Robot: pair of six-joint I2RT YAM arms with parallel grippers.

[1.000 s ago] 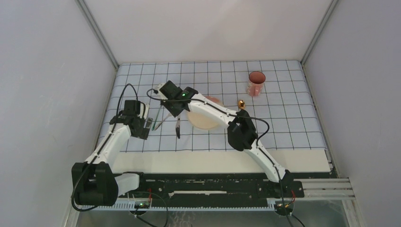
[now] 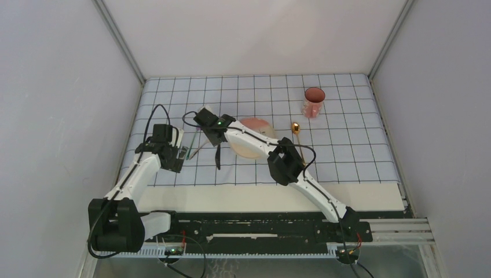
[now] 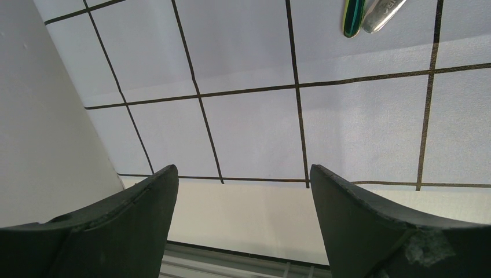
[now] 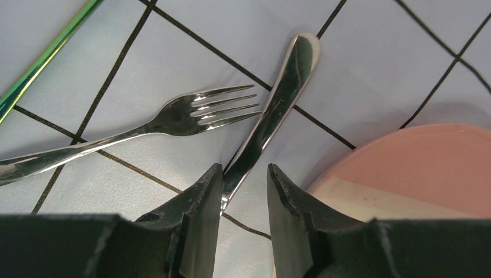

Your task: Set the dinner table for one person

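In the right wrist view a silver knife lies slantwise on the gridded cloth, its lower end running behind a finger of my right gripper. That gripper is open above it. A fork lies to the left, its tines close to the knife. Farther left is a green-handled utensil. The pink-and-cream plate is on the right; in the top view my right arm partly covers the plate. My left gripper stands open over bare cloth, with the ends of a green utensil and a silver handle ahead.
A pink mug stands at the back right, and a golden spoon lies right of the plate, partly hidden by the right arm. Free cloth stretches over the right side and back. The left wall is near my left arm.
My right gripper has shifted slightly right and toward the front, over the knife's far end, while its arm's elbow moved left. The left arm has barely moved.
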